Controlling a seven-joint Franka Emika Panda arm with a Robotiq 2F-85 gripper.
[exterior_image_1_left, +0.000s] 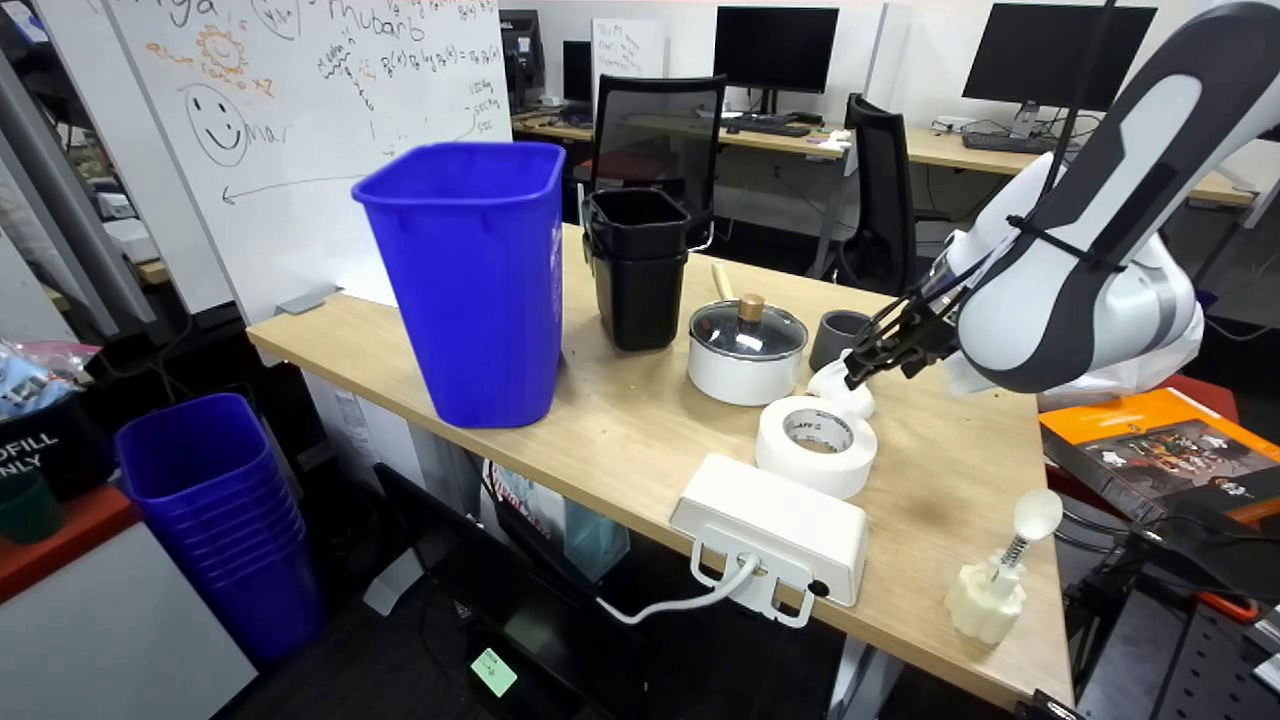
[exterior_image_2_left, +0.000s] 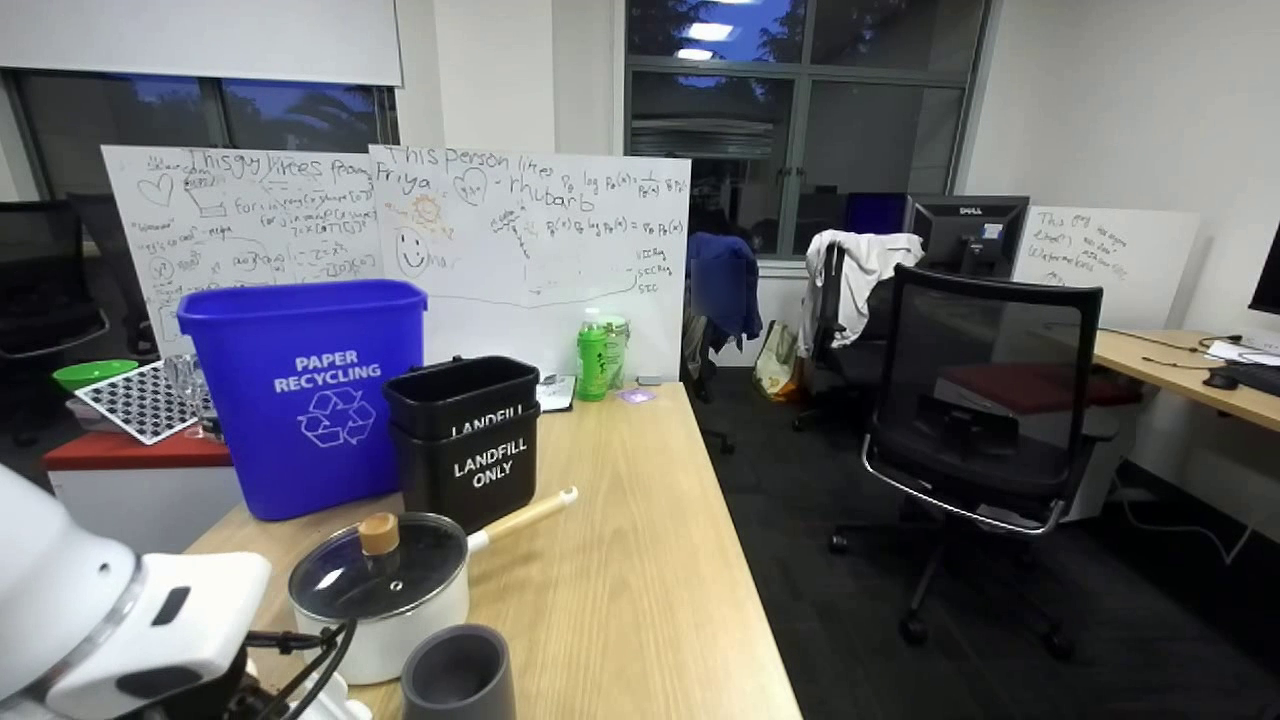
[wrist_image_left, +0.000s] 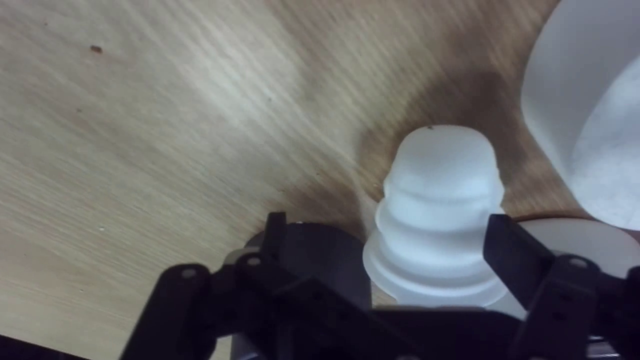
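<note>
In the wrist view a white ridged, rounded object lies on the wooden table between the spread fingers of my gripper, which is open. The right finger is close beside it; whether they touch I cannot tell. Beneath the left finger is the dark grey cup. In exterior view 1 my gripper is low over the same white object, partly covering it, between the grey cup and the white tape roll.
A white lidded pot stands just left of my gripper, with black bins and a tall blue bin farther off. A white box and a brush-like item lie toward the near edge. The table's right side is mostly clear.
</note>
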